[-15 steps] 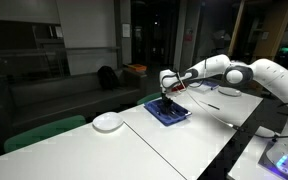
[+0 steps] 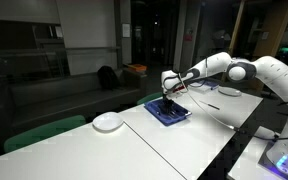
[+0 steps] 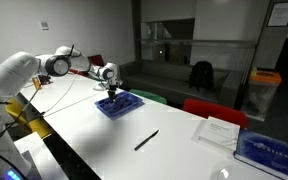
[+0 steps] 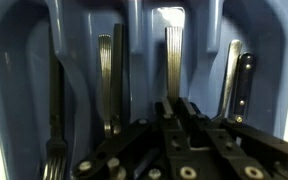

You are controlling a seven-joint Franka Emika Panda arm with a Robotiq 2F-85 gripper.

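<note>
A blue cutlery tray (image 2: pixel 172 121) rests on the white table, and my gripper (image 2: pixel 166 97) reaches down into it from above. In the wrist view, a silver utensil with a ribbed handle (image 4: pixel 174 58) lies along a middle compartment of the tray (image 4: pixel 211 30). Its near end runs between the fingers of my gripper, which is shut on it. Whether the utensil is clear of the tray floor cannot be made out. The rest of it is hidden by the gripper.
Neighbouring compartments hold a black fork (image 4: pixel 56 110), a ribbed silver handle (image 4: pixel 105 75), a black handle (image 4: pixel 117 75) and a riveted black-handled knife (image 4: pixel 244 85). A white plate (image 2: pixel 108 122) lies left of the tray. A dark utensil (image 3: pixel 146 140) lies on open table.
</note>
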